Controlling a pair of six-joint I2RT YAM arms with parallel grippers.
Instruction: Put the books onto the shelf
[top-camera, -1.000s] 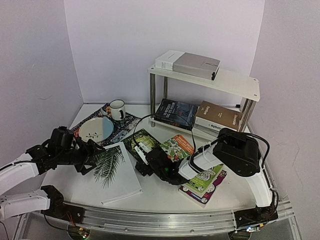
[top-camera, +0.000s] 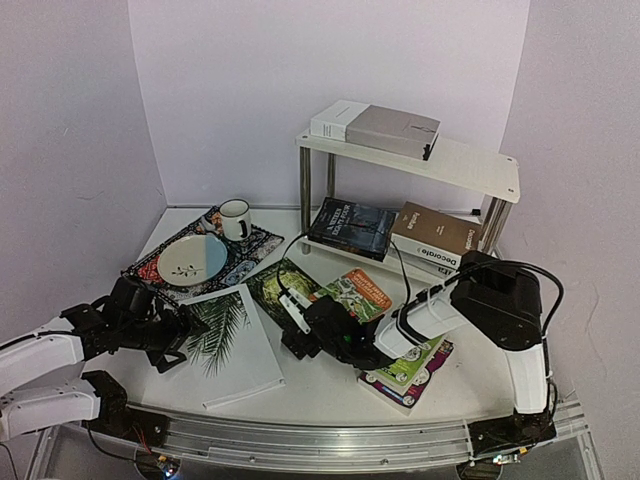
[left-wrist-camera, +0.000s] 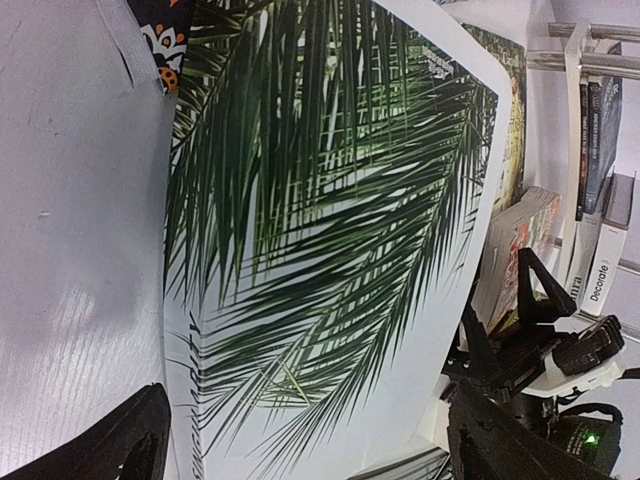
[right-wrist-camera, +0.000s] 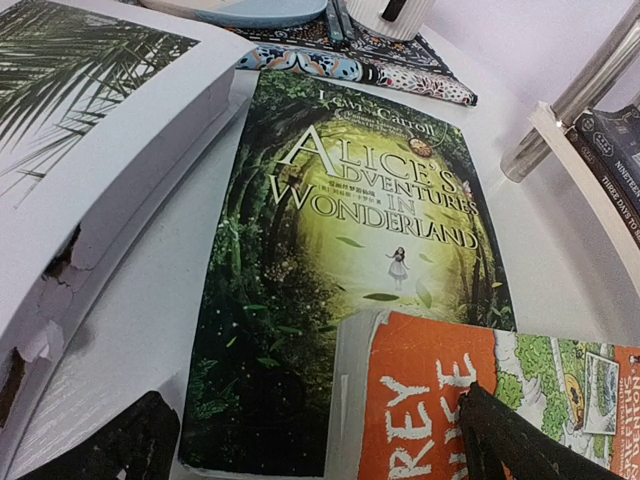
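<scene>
A white book with palm-leaf cover lies at the table's front left; my left gripper is above its near left part, open with nothing between its fingers. The green Alice's Adventures book lies flat in the middle. An orange-covered book lies over its near right corner. My right gripper is low there, fingers apart, one finger over the orange book; whether it touches is unclear. Green and purple books lie stacked at the front right, partly hidden by the right arm.
A two-level shelf at back right holds a grey book, a dark book and brown books. A patterned mat with plate and mug occupies the back left.
Over the last second my right arm has shifted slightly right and toward the front. My left gripper has moved slightly down toward the front left. The books look unmoved.
</scene>
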